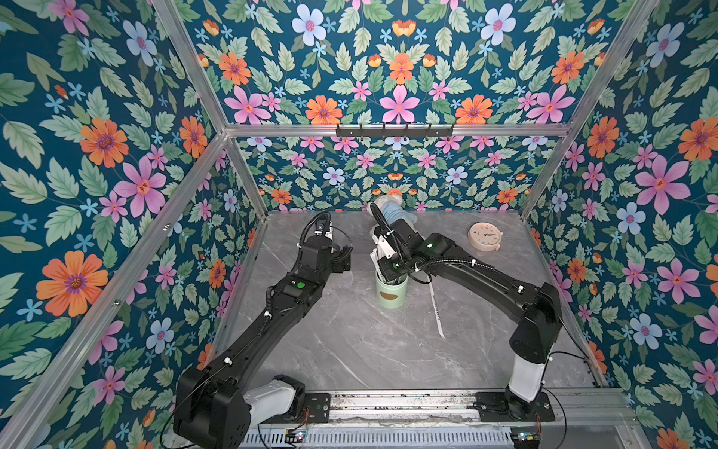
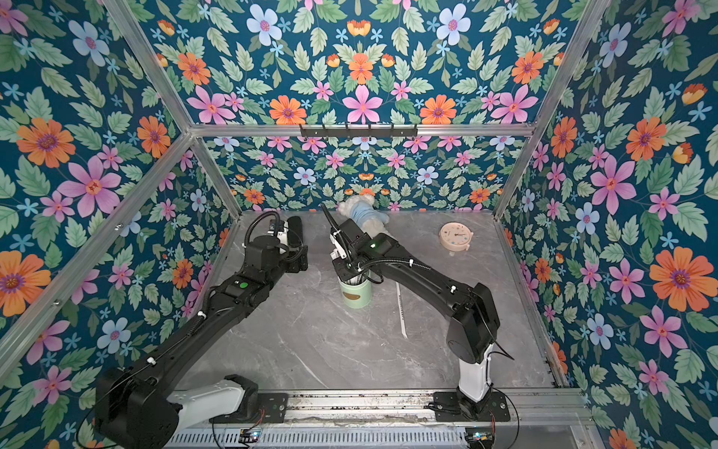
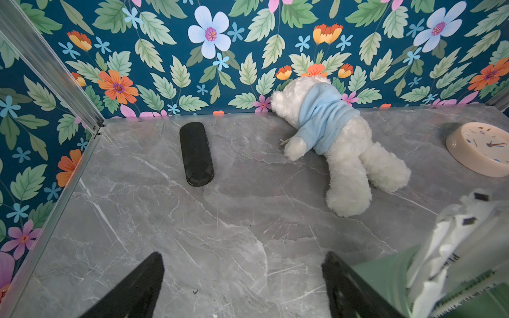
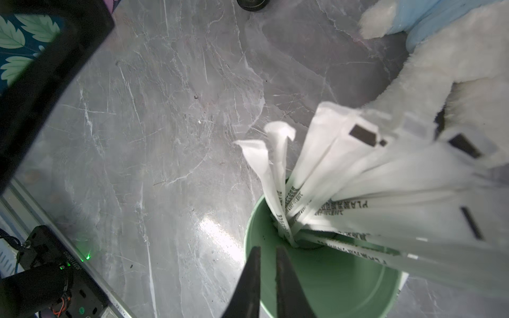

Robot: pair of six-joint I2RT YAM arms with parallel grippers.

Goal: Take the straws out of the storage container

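The green container (image 2: 355, 298) stands mid-table, full of paper-wrapped straws (image 4: 328, 159) leaning out over its far side in the right wrist view. My right gripper is over the container's mouth, its fingers close together and blurred below the straws' tops, with no straw clearly between them. My left gripper is open, left of the container, with only bare table between its fingers. One wrapped straw (image 2: 401, 314) lies on the table to the right of the container.
A plush bear (image 3: 344, 143) lies at the back behind the container, a black oblong object (image 3: 196, 153) to its left. A pink clock (image 2: 455, 236) sits back right. The front and left of the table are mostly clear.
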